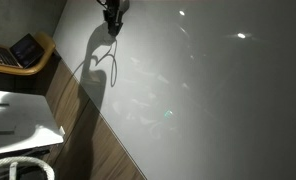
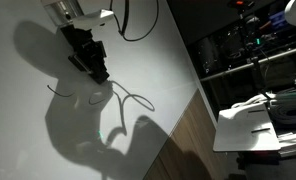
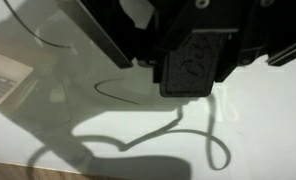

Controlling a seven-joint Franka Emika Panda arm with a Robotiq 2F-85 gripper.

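My gripper (image 2: 98, 70) is at the upper left of exterior view 2, over a pale, smooth surface (image 2: 168, 65). Its fingers are shut on a dark block (image 3: 191, 73), which has light squiggly marks on its face in the wrist view. A grey looping line (image 3: 213, 140) spreads below the block; whether it is a cord or a shadow is unclear. Thin dark curved lines (image 3: 115, 92) show on the surface. Exterior view 1 catches the gripper (image 1: 112, 27) only at the top edge. Whether the block touches the surface cannot be made out.
A laptop (image 1: 26, 50) rests on a chair at the left of exterior view 1, with a white table (image 1: 28, 118) below it. Wood-coloured floor (image 1: 98, 140) borders the pale surface. Most of that surface is bare to the right.
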